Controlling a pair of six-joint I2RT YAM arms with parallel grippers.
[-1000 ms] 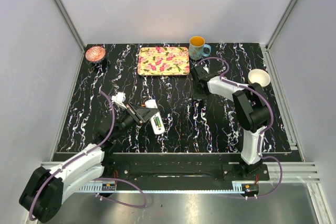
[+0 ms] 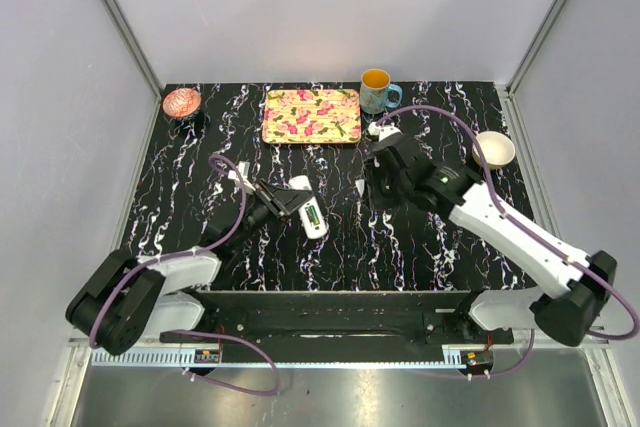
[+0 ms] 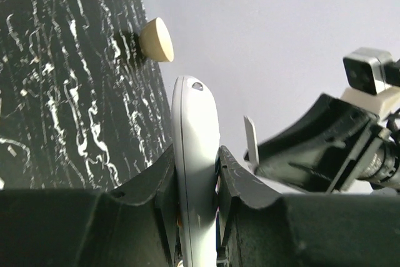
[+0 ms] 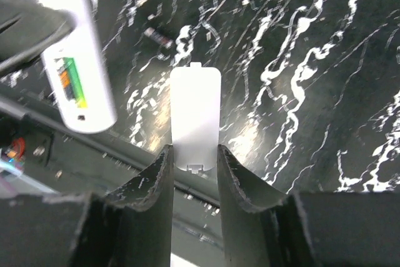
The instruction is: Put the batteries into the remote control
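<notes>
My left gripper is shut on the white remote control (image 2: 313, 225), held up off the table. In the right wrist view the remote's open compartment shows a green battery (image 4: 76, 82) and an orange-and-black battery (image 4: 65, 84) side by side. My right gripper is shut on one end of a flat white battery cover (image 4: 196, 110), which has a small tab at its far end. The cover hangs to the right of the remote and is apart from it. In the left wrist view the cover (image 3: 251, 141) appears edge-on.
A floral tray (image 2: 311, 137) lies at the back, with a mug (image 2: 374, 97) beside it. One bowl (image 2: 181, 103) stands back left, and a white bowl (image 2: 493, 150) sits at the right. The front middle of the black marbled table (image 2: 400, 262) is clear.
The right arm has risen and spread outward, and its gripper has shifted a little left with the cover. My left gripper has moved right with the remote, which stays in its grip.
</notes>
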